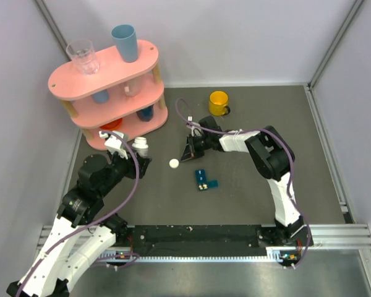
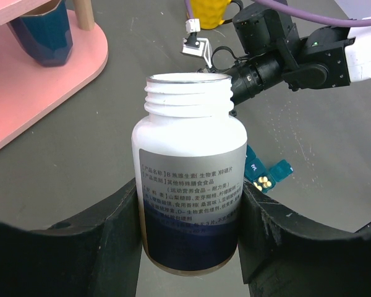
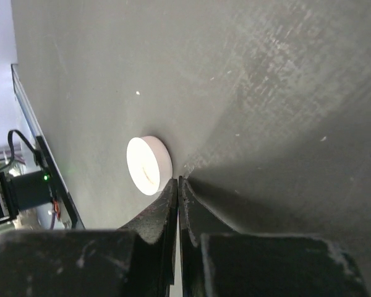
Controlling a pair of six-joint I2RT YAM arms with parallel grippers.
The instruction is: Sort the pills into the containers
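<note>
My left gripper is shut on a white bottle (image 2: 188, 136) with a grey and dark blue label, held upright and without a lid. A white round cap (image 3: 147, 165) lies on the table in the right wrist view. Just beside it is my right gripper, shut with nothing between its fingertips; whether they touch the cap is hard to tell. The blue pill box (image 1: 201, 179) stands near the table's middle with its lid (image 1: 212, 184) folded out, and several pale pills (image 2: 263, 182) show in one end.
A pink three-level shelf (image 1: 86, 114) with cups stands at the back left. Behind the right arm is a yellow mug (image 1: 219, 102). Purple hoses run along both arms. The table's right side (image 1: 309, 167) is clear.
</note>
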